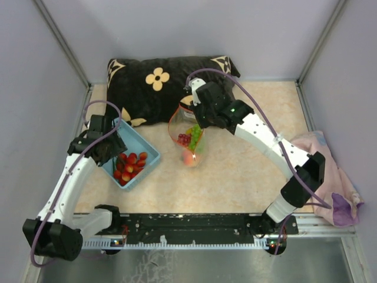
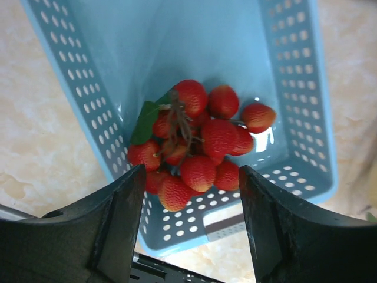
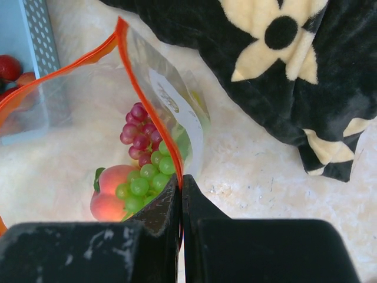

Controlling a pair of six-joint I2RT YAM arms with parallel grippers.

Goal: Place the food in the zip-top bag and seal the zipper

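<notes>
The clear zip bag with orange zipper stands open mid-table, holding red grapes, green grapes and a peach. My right gripper is shut on the bag's orange rim. My left gripper is open above a blue basket of strawberries with green leaves, at the left of the table.
A black flowered cushion lies along the back. A pink cloth is at the right edge. The table's front centre and right are clear.
</notes>
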